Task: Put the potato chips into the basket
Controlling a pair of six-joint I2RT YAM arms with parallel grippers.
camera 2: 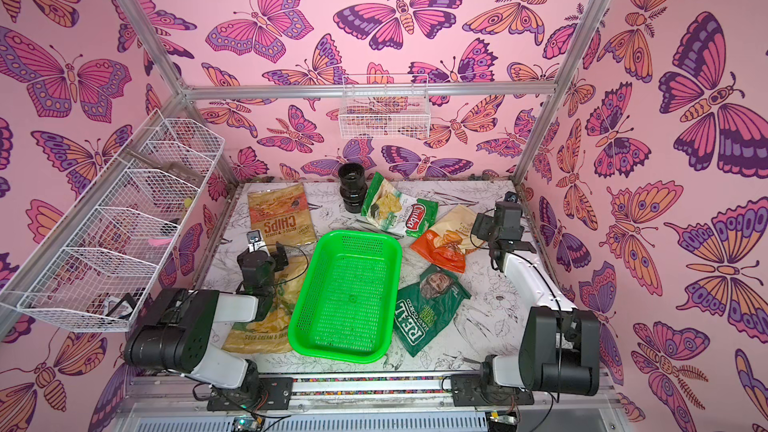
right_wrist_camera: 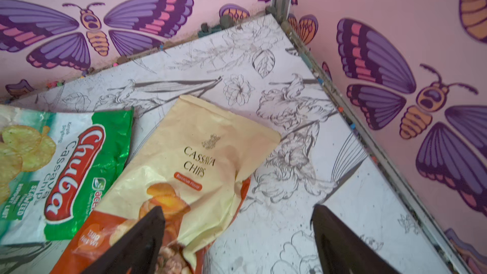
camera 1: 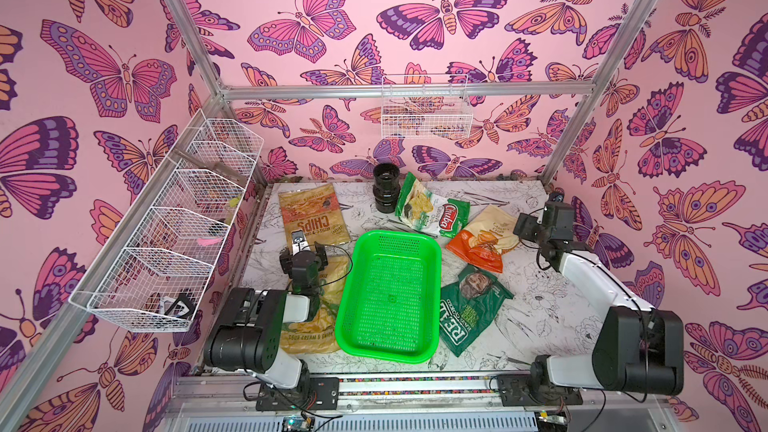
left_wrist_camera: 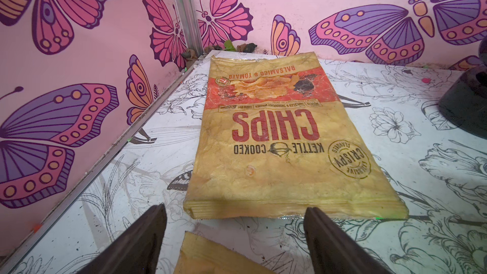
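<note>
The green basket [camera 1: 436,272] stands empty in the middle of the table. Left of it lie a Kettle chips bag [left_wrist_camera: 274,132] and a second yellow bag [camera 1: 308,341], partly under the left arm. To its right are a Chuba bag [right_wrist_camera: 76,172], an orange-and-cream cassava chips bag [right_wrist_camera: 203,147] and a dark green bag [camera 1: 472,308]. My left gripper is open before the Kettle bag's near edge, holding nothing. The right gripper, also open and empty, hovers by the cassava bag, one finger [right_wrist_camera: 137,243] overlapping it in view.
A black cylindrical object [camera 1: 386,188] stands at the back, beside the Chuba bag. White wire baskets [camera 1: 160,272] line the left wall, and another wire basket [camera 1: 426,125] hangs at the back. Table space [right_wrist_camera: 314,182] right of the cassava bag is free.
</note>
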